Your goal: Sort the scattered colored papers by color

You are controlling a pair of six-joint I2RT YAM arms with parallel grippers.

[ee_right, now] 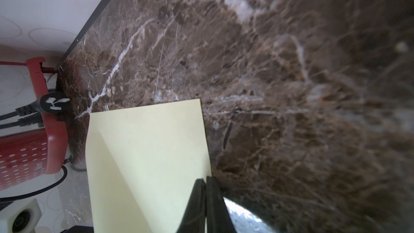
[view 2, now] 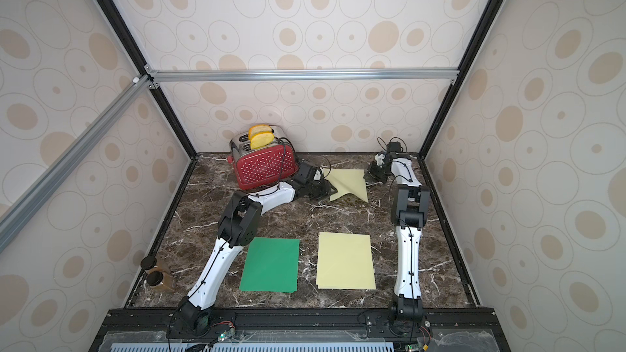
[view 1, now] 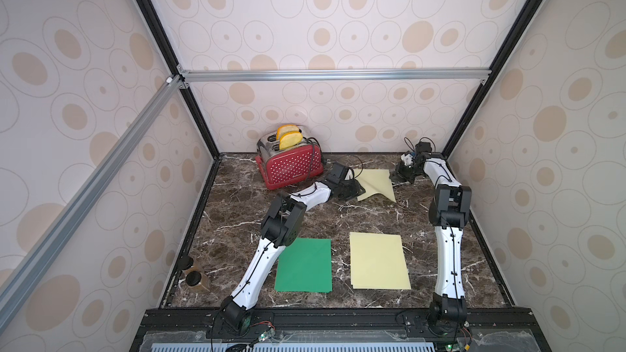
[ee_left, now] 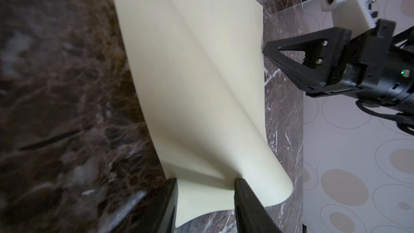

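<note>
A pale yellow sheet [view 1: 379, 181] lies at the back of the table, its near-left part buckled up in a fold. At that corner my left gripper stands part open, a finger on either side of the raised paper [ee_left: 202, 189], without clamping it. My right gripper is shut at the sheet's right edge; no paper shows clearly between its fingertips. Near the front, a green stack [view 1: 304, 265] and a yellow stack [view 1: 379, 260] lie flat side by side.
The red toaster [view 1: 291, 164] with yellow slices stands at back left, close to my left arm, its cable draped over its right end. Brown cylinders [view 1: 194, 279] sit at the front left corner. Bare marble lies between the sheet and the stacks.
</note>
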